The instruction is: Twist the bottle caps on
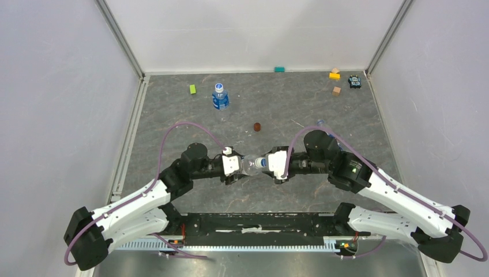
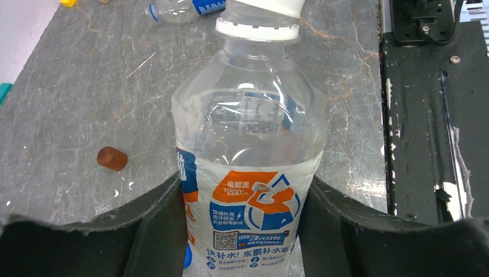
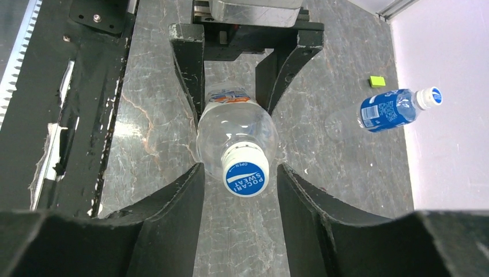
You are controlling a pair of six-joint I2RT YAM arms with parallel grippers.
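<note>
My left gripper [image 1: 236,166] is shut on a clear plastic bottle [image 2: 248,208] with an orange and blue label, held sideways above the table. Its white cap sits on the neck, looking slightly tilted in the left wrist view. My right gripper is part open, its fingers either side of that cap, facing the bottle end-on. A second bottle [image 1: 220,99] with a white cap stands at the back left; another bottle [image 2: 184,12] lies at the right, mostly hidden by my right arm from above.
Small blocks are scattered behind: a green one [image 1: 192,89], a teal one [image 1: 279,69], a yellow one [image 1: 334,75] and a brown cylinder [image 1: 257,127]. A toy car [image 1: 354,82] sits at the back right. Walls bound the table.
</note>
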